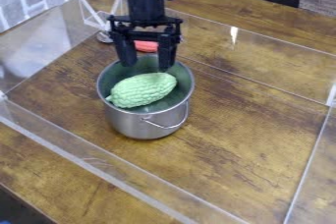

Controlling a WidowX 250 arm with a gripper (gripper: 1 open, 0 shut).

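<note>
My black gripper (144, 49) hangs open over the back of a steel pot (144, 120), its fingertips at about rim height or a little above. A pale green textured oblong object (141, 90) lies in the pot, apart from the fingers. A red object (147, 46) is partly visible behind the gripper.
The wooden table (237, 140) is clear to the right of the pot and in the front. Transparent sheet-like edges run along the left and right sides. A small metal item stands at the back left, partly hidden.
</note>
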